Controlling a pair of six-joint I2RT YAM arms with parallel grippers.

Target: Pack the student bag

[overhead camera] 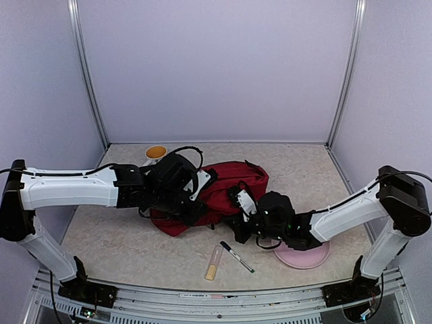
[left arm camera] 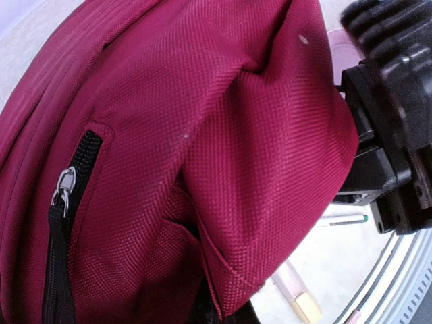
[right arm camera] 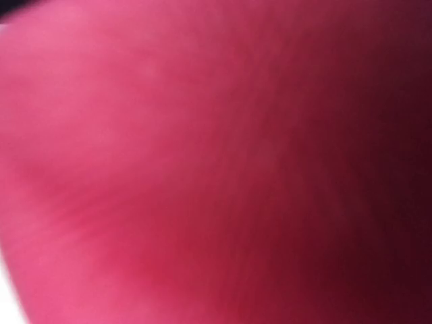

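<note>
The dark red student bag (overhead camera: 250, 177) lies on the table between both arms, its near edge partly covered by them. At its near left part, my left gripper (overhead camera: 196, 219) is shut, and in the left wrist view a pinched fold of the bag (left arm camera: 270, 162) runs down to the fingertips. My right gripper (overhead camera: 233, 227) is shut against the bag's near right side, its tips hidden by fabric. Blurred red cloth (right arm camera: 169, 155) fills the right wrist view, so whether any is between those fingers does not show.
In front of the bag lie a pen with a green end (overhead camera: 237, 256) and a clear pinkish case with a yellow end (overhead camera: 214, 262). A pink plate (overhead camera: 307, 258) sits partly under the right arm. Behind the left arm stands a white mug (overhead camera: 156, 153). The back right is free.
</note>
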